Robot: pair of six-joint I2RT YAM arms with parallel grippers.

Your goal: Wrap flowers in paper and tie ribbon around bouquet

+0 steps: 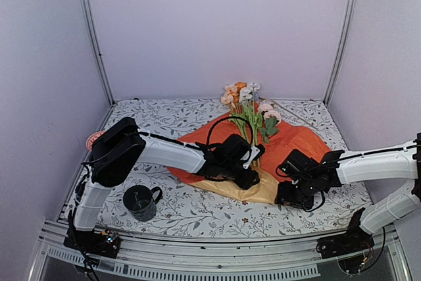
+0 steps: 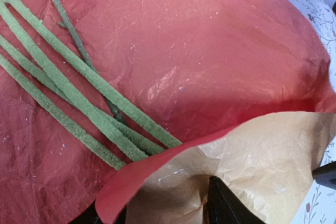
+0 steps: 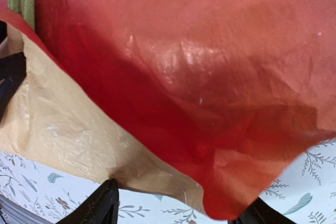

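Observation:
The bouquet of fake flowers [image 1: 245, 97], orange, pink and white, lies with its blooms toward the back. Its green stems [image 2: 79, 93] run beneath a folded flap of wrapping paper, orange-red [image 2: 199, 40] inside and tan [image 2: 273, 150] outside. Over the fold near the stems, my left gripper stands open, the flap's edge passing between its spread fingers. My right gripper is likewise open at the flap's right end; the paper's corner lies between its fingertips, with room on both sides. Stem ends are hidden under the flap.
A dark mug [image 1: 140, 203] stands at the front left of the patterned tablecloth [image 1: 187, 214]. A red and white round item [image 1: 94, 139] sits by the left wall. The front strip of cloth between the arms is clear.

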